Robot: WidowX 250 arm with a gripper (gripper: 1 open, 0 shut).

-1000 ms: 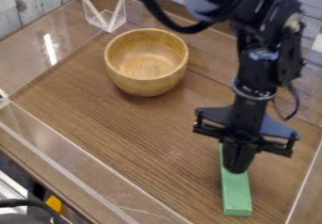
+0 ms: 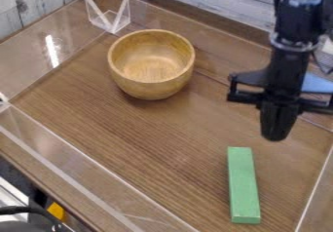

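Observation:
My gripper (image 2: 274, 129) is raised on the right side of the camera view, above the table behind a green block (image 2: 243, 184). Its dark tip points down with nothing visible held; it looks shut. The green block lies flat on the wooden table at the lower right, fully in view.
A wooden bowl (image 2: 152, 62) sits at the upper middle left. A clear V-shaped plastic piece (image 2: 109, 19) stands at the back left. The table's middle and front left are clear. Walls or rims (image 2: 19, 60) border the table at left.
My gripper has moved up and back, away from the green block, which now shows uncovered. The block and bowl stay where they were.

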